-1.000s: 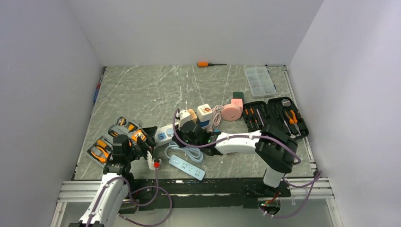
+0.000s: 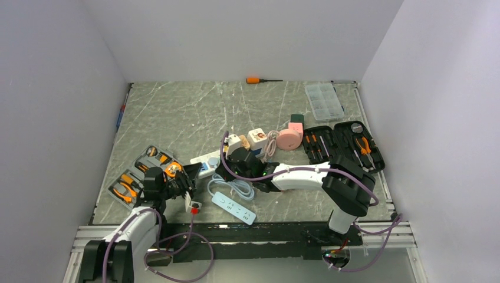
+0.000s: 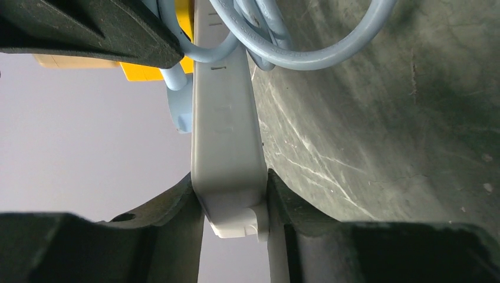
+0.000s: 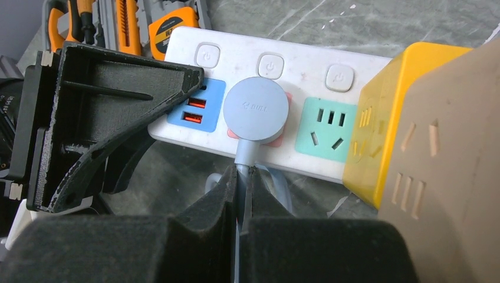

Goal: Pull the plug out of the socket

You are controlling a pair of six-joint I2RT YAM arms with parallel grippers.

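A white power strip (image 4: 311,58) with blue, pink and green sockets lies to the right of the grey tool case, behind the cord coil. Its end is held by my left gripper, shut on it. A round pale-blue plug (image 4: 255,107) covers the pink socket; whether it is seated is unclear. My right gripper is shut on the plug's cord just below its head. Yellow (image 4: 395,88) and beige (image 4: 442,159) adapters stand at the strip's right end.
An open grey tool case (image 2: 124,188) is at the left, a blue strip (image 2: 233,207) at the front, pink items (image 2: 288,139) and a black tool case (image 2: 345,147) at the right. The back is mostly clear.
Since a second ago my left arm has moved slightly up and right in the top view, and the right arm slightly right.
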